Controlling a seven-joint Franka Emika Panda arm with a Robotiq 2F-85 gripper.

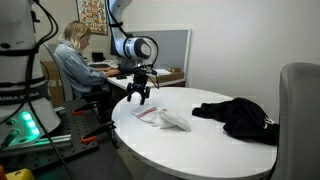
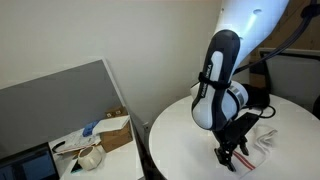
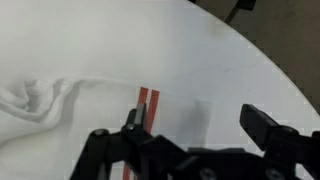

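A white cloth (image 1: 172, 120) with red stripes lies on the white round table (image 1: 215, 145), its striped end flat and its other end bunched up. In the wrist view the flat end of the cloth (image 3: 178, 118) spreads below my gripper, and the folds sit at the left. My gripper stands open, its fingers far apart, above the striped end. Nothing shows between the fingers. From the second exterior view, the gripper (image 2: 233, 160) hangs low over the cloth (image 2: 262, 148); whether it touches the cloth I cannot tell.
A black cloth (image 1: 245, 120) lies crumpled on the table's far side, clear of the arm. A grey chair (image 1: 299, 120) stands at the right. Someone sits at a desk (image 1: 75, 50) behind. The table's front is bare.
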